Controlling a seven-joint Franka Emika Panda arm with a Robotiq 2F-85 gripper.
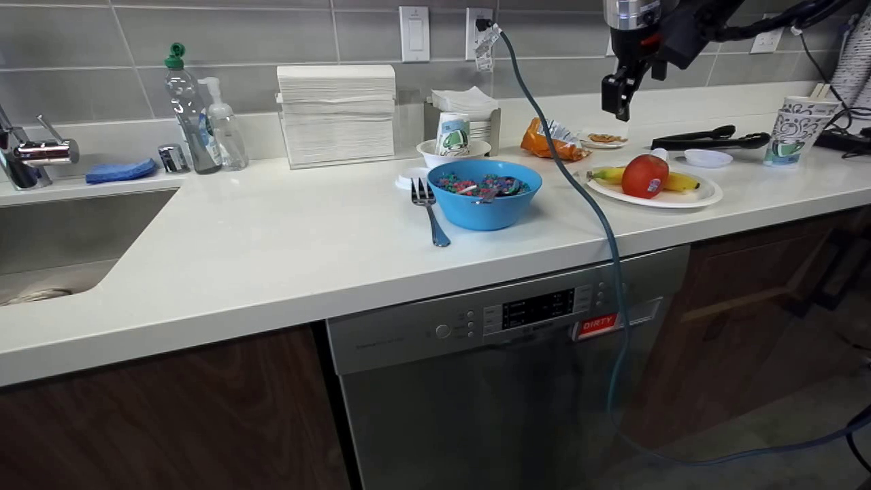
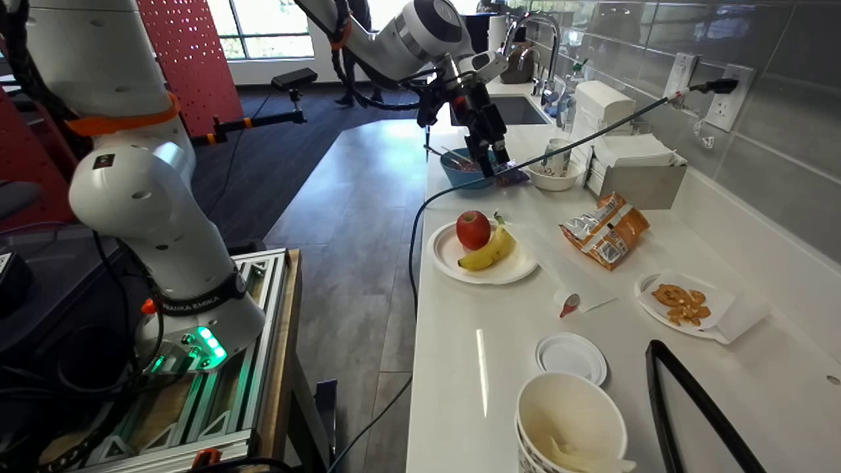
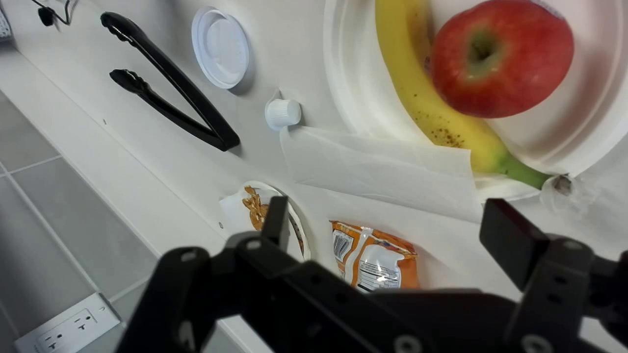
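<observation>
My gripper hangs above the counter, its two dark fingers wide apart and nothing between them. In exterior view 1 the gripper (image 1: 618, 98) is at the upper right, higher than the white plate (image 1: 708, 197). On that plate lie a red apple (image 3: 500, 59) and a yellow banana (image 3: 412, 88), side by side. An orange snack bag (image 3: 377, 259) and a small plate of pretzels (image 3: 257, 207) show past the fingers in the wrist view, partly hidden by the gripper. A blue bowl (image 1: 482, 204) of wrapped candies stands mid-counter with a fork (image 1: 433, 216) beside it.
A blue cable (image 1: 592, 196) runs from the wall outlet across the counter's front edge. Black tongs (image 3: 182, 88), a white lid (image 3: 221, 47) and a patterned cup (image 1: 796, 135) occupy the right end. Free counter stretches between the sink (image 1: 73, 237) and the fork.
</observation>
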